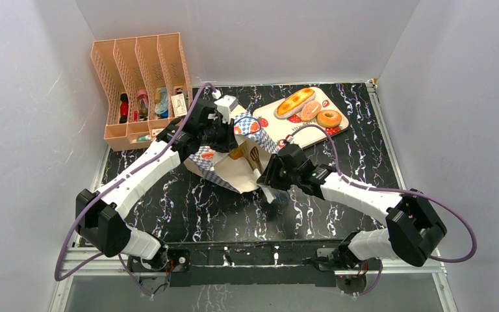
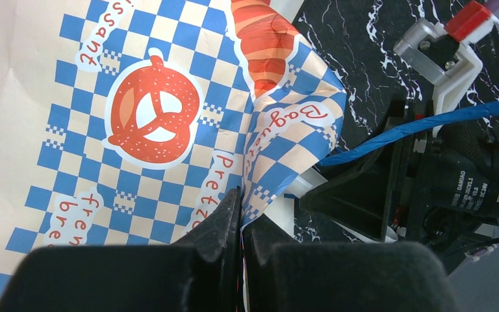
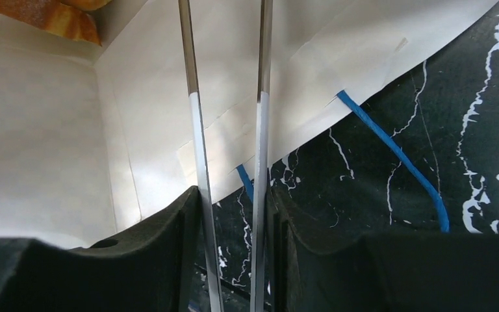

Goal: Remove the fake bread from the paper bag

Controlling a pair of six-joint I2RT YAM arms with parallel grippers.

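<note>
The blue-checked paper bag (image 1: 211,169) lies open at the table's middle. My left gripper is shut on its folded edge, printed side facing the left wrist camera. My right gripper is at the bag's mouth, holding long tongs (image 3: 199,146), whose two arms reach over the cream inner paper. Brown bread (image 3: 65,19) shows at the upper left of the right wrist view, inside the bag.
A cream board (image 1: 279,133) at the back right holds a baguette (image 1: 295,101), a pink piece (image 1: 310,110) and a donut (image 1: 329,118). A peach divided organizer (image 1: 123,65) stands back left. The front right table is clear.
</note>
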